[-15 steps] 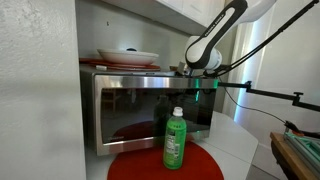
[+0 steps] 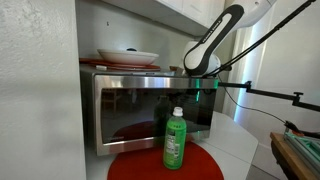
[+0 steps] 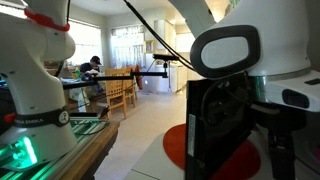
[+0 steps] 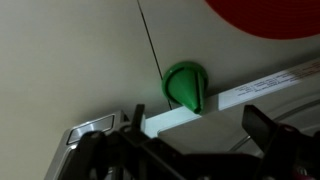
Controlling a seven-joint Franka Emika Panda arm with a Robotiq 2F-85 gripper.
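Observation:
In the wrist view a small green object (image 4: 187, 82), round with a tapered part, lies on a pale surface ahead of my gripper. The dark fingers (image 4: 258, 126) stand wide apart, and nothing shows held between them. A green bottle (image 2: 175, 140) stands upright on a round red mat (image 2: 205, 164), in front of a steel-framed microwave (image 2: 145, 108). My arm (image 2: 204, 52) reaches in behind the microwave's right end, which hides the gripper from exterior view 1. Up close in exterior view 2, the arm (image 3: 262, 50) covers much of the counter.
A white bowl (image 2: 128, 57) rests on top of the microwave. Part of a red mat (image 4: 275, 15) enters the wrist view at upper right, and a metal object (image 4: 82, 140) sits at lower left. White counter (image 2: 232, 140) is clear right of the mat.
Above the microwave's right end, the visible part of my arm has lowered slightly. Bottle, mat and microwave stay where they were.

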